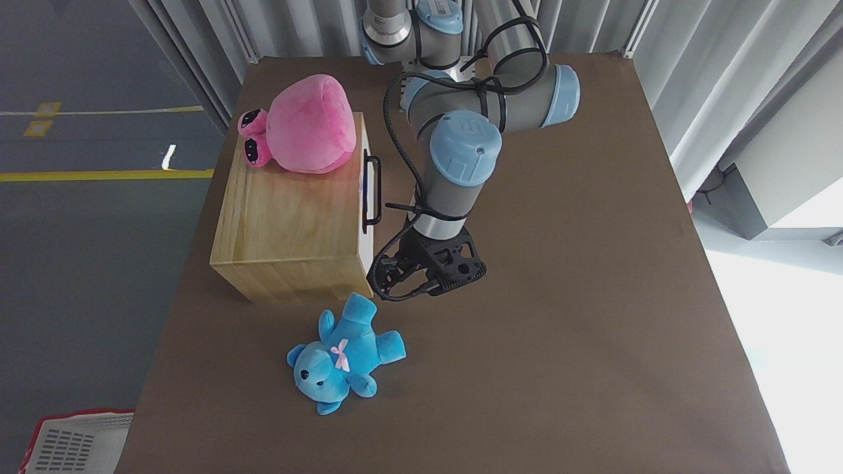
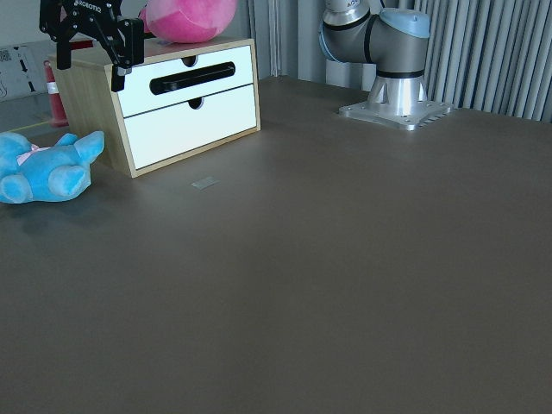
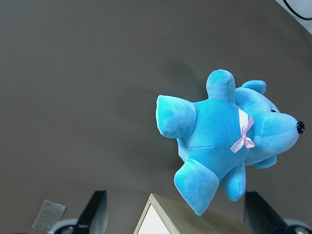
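Observation:
A blue plush bear [image 1: 348,355] with a pink bow lies on the brown table beside the front end of a wooden cabinet [image 1: 284,229], which has two white drawers [image 2: 185,129]. A pink plush toy [image 1: 308,122] rests on the cabinet top. My gripper [image 1: 423,280] hangs in the air near the cabinet's corner, above and behind the bear. In the wrist view the gripper stands open, its fingers wide apart with nothing gripped; the bear [image 3: 214,136] is beyond them.
The table [image 1: 585,300] is clear to the right. A small clear tag [image 3: 48,214] lies near the cabinet. The robot's base [image 2: 397,108] stands at the back. A basket [image 1: 75,442] sits on the floor at lower left.

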